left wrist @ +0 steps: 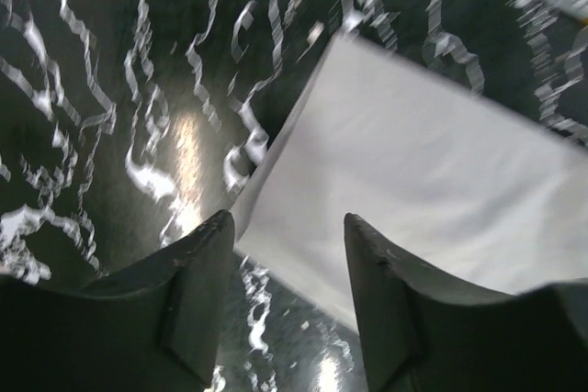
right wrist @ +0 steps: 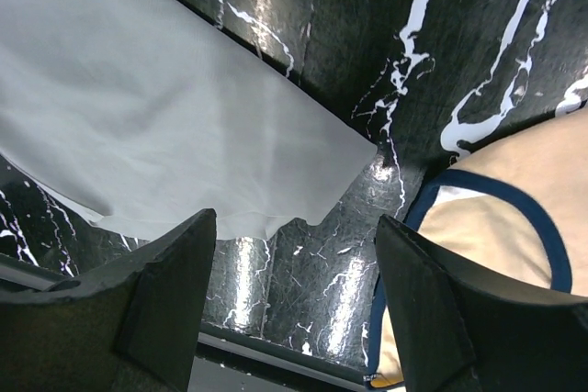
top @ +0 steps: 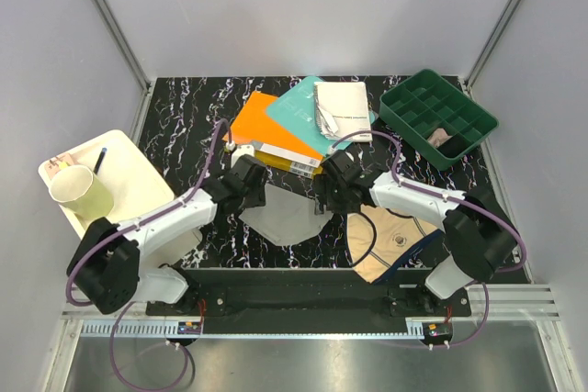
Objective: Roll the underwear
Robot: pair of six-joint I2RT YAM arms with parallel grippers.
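Note:
The underwear is a flat grey-white cloth [top: 287,216] lying on the black marbled surface between the two arms. Above its left end hangs my left gripper, open, with the cloth's left corner [left wrist: 266,222] showing between and beyond its fingers. A narrow strip of that left edge looks folded. At the other end, my right gripper is open too, near the right corner of the cloth [right wrist: 276,144]. Nothing is held in either one. In the top view the arms cover both ends of the cloth.
Behind the cloth lies an orange box [top: 260,126], with a teal folder [top: 299,117] and a notebook [top: 346,109]. A beige cloth with navy trim [top: 390,238] lies close on the right. The green divided tray [top: 424,103] and the cream tray [top: 138,185] stand farther out.

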